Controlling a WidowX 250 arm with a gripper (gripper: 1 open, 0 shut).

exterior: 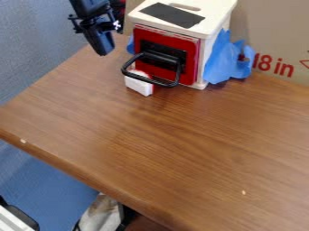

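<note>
A toy oven [182, 22] with a white body, red front and black handle [151, 79] stands at the back of the wooden table. A white block [139, 85] lies under the handle. The black gripper [104, 36] hangs at the upper left, left of the oven and apart from it; whether it is open or shut cannot be made out.
Blue crumpled material [229, 63] lies at the oven's right side, with more behind its left. A cardboard panel [276, 32] stands behind. The front and middle of the table [157, 153] are clear.
</note>
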